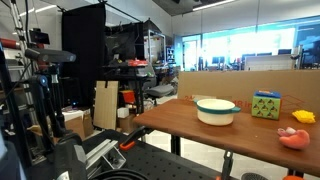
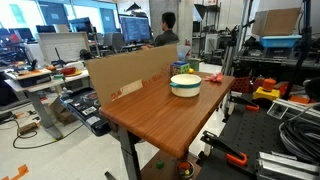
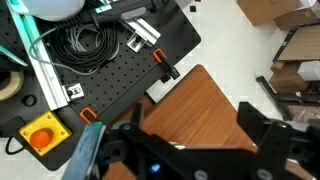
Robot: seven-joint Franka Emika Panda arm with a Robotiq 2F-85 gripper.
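My gripper stands open in the wrist view, its dark fingers wide apart with nothing held between them. Below them lies bare brown table top [image 3: 200,95]. A white bowl with a teal band [image 1: 217,112] rests on the table in exterior view 1, and the same bowl [image 2: 186,86] shows in exterior view 2. To its right in exterior view 1 are a green box with a blue top [image 1: 265,106], a small yellow thing [image 1: 302,117] and a pinkish-red thing [image 1: 294,138]. The gripper cannot be made out in either exterior view.
A tan panel [image 2: 135,78] stands along one side of the table. Beside the table, a black perforated surface [image 3: 125,65] carries coiled cable [image 3: 90,45] and a yellow box with an orange button [image 3: 42,136]. The table's near part [image 2: 165,120] is clear.
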